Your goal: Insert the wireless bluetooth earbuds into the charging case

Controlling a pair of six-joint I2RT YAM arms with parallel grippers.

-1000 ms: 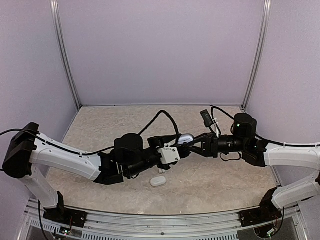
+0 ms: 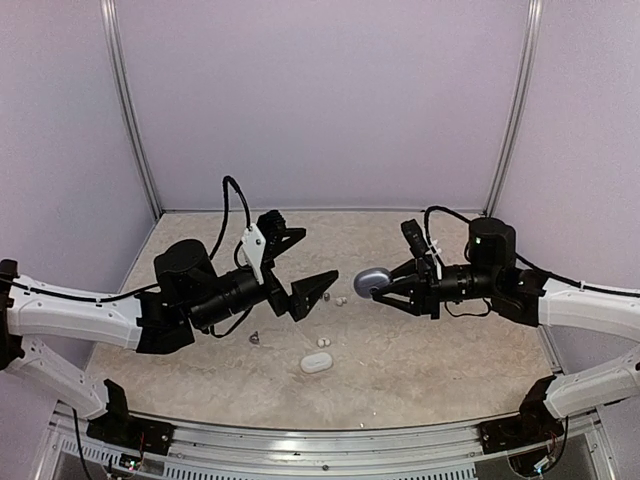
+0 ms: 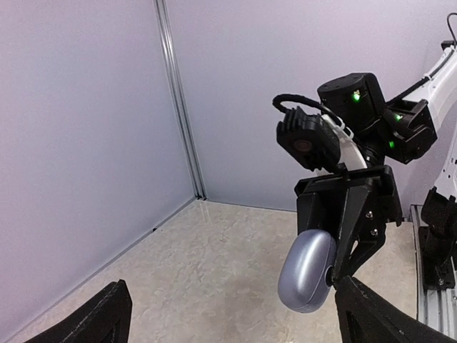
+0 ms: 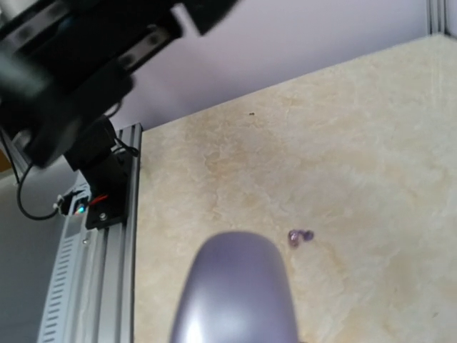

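Observation:
A glossy grey-purple charging case [image 2: 373, 281] is up in the air, with my right gripper [image 2: 385, 287] shut on it. Its smooth rounded shell [image 3: 307, 270] faces the left wrist camera, and no opening shows there. The same case [image 4: 236, 294] fills the bottom of the right wrist view. My left gripper [image 2: 320, 254] is open to the left of the case, fingers spread wide and nothing between them. A pair of small purple earbuds [image 4: 300, 237] lies on the table in the right wrist view. Whether anything sits inside the case cannot be seen.
On the table lie a white case [image 2: 316, 363], small white pieces [image 2: 323, 342] behind it, and another white pair [image 2: 341, 301] farther back. A small dark piece [image 2: 254, 338] rests to the left. The table's back area and front right are clear.
My left gripper has pulled away from the case, moving left and up, and now stands open. The right gripper still holds the case, which has turned or shifted slightly.

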